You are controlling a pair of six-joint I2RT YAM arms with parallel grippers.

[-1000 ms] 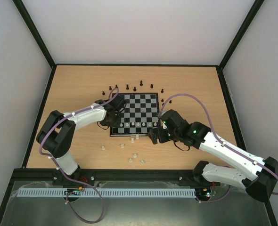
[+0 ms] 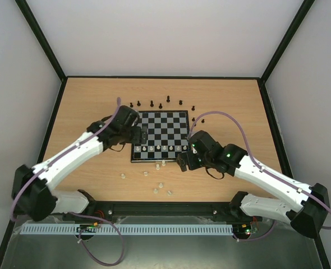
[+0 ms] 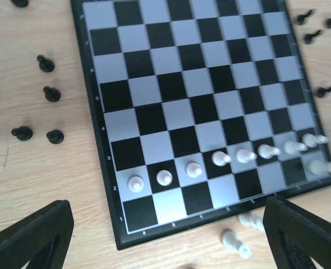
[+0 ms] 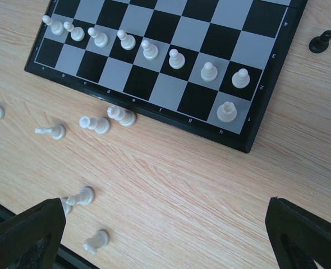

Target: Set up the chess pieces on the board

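The checkered chessboard (image 2: 164,126) has white pawns (image 3: 164,177) standing along its second row on the near side. One larger white piece (image 4: 227,111) stands on the near right corner square. My left gripper hangs above the board's left part, open, with nothing between its fingers. The leftmost pawn (image 3: 136,183) stands upright below it. My right gripper is open and empty too, held over the near right side of the board. Several white pieces (image 4: 95,124) lie on the table in front of the board.
Black pieces (image 3: 52,93) are scattered on the wooden table (image 2: 87,174) beyond the board and off both its sides. Several black pieces stand right of the board. Bare table lies to the near right of the board. A dark frame rail (image 2: 160,207) bounds the near edge.
My left arm has swung up and the gripper has lifted from the board's near left, uncovering the leftmost white pawn. My right arm has stayed nearly still.
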